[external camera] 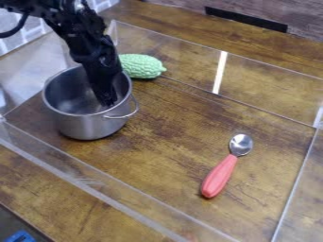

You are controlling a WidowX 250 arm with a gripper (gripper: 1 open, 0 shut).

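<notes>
A steel pot [79, 118] with a wire handle stands at the left of the camera view. My black gripper [106, 90] reaches down from the top left into the pot, at the right side of its interior. Its fingertips are down inside the pot and hard to make out; I see nothing held. A pale green corn-like object [142, 66] lies just behind the pot to the right. A spoon [220, 174] with a pink handle and steel bowl lies at the right front of the table.
The wooden table [177, 132] is clear between pot and spoon and at the back right. A pale panel stands at the left behind the pot, and a blue object shows at the bottom-left corner.
</notes>
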